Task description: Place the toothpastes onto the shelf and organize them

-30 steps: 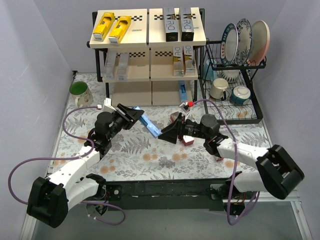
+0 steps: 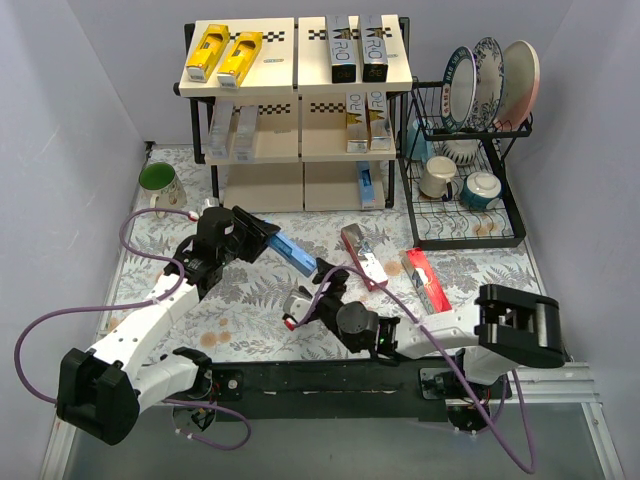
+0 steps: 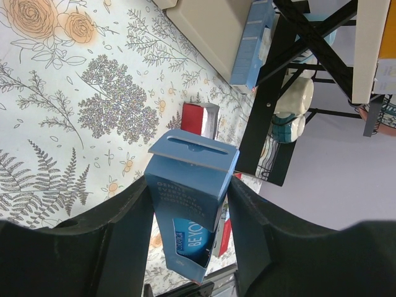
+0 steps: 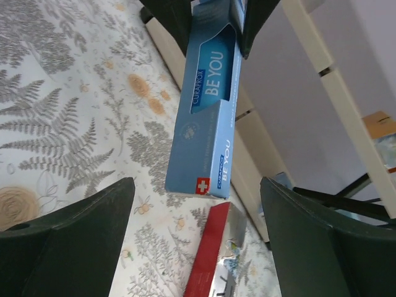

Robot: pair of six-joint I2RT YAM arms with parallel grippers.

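A blue toothpaste box is held in the air over the counter, tilted, by my left gripper, shut on its end; the right wrist view shows its far end. My right gripper is open just beyond that end, nothing clearly between its fingers. Two red toothpaste boxes lie on the counter to the right. On the shelf stand yellow boxes, dark boxes, pale boxes and, on the bottom right, a blue box.
The shelf rack stands at the back, its bottom left board bare. A dish rack with plates and cups is at the back right, a green mug at the left. The middle front counter is fairly clear.
The right arm has swung round and moved lower and leftward, its gripper now below the blue box's far end. The left arm has shifted only slightly with the box.
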